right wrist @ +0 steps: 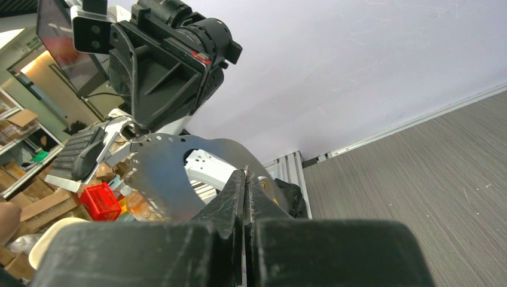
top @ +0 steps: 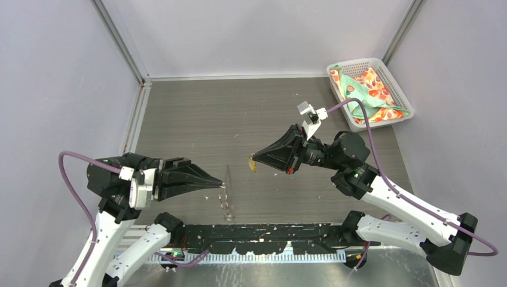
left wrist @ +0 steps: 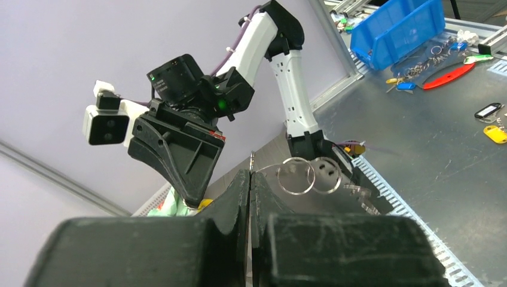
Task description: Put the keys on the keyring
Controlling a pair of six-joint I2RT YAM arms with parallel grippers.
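Note:
My left gripper (top: 222,184) is shut on a thin, flat curved plate with metal rings along its edge, which dangles from its fingertips. In the left wrist view, a pair of metal rings (left wrist: 296,176) hangs just right of the fingertips, partly blurred. Across a gap, my right gripper (top: 253,157) is shut on a small yellow key (top: 252,164) tag that pokes out below its tips. That key tag also shows as a patch of yellow (left wrist: 205,203) in the left wrist view. In the right wrist view the key tag is mostly hidden behind the black fingers (right wrist: 233,197). Key tag and plate are apart.
A white basket (top: 388,73) with patterned cloth stands at the back right. The wood floor (top: 209,113) is clear. On the metal bench, the left wrist view shows a blue bin (left wrist: 397,36), a curved red piece (left wrist: 448,76) and another yellow tag (left wrist: 495,134).

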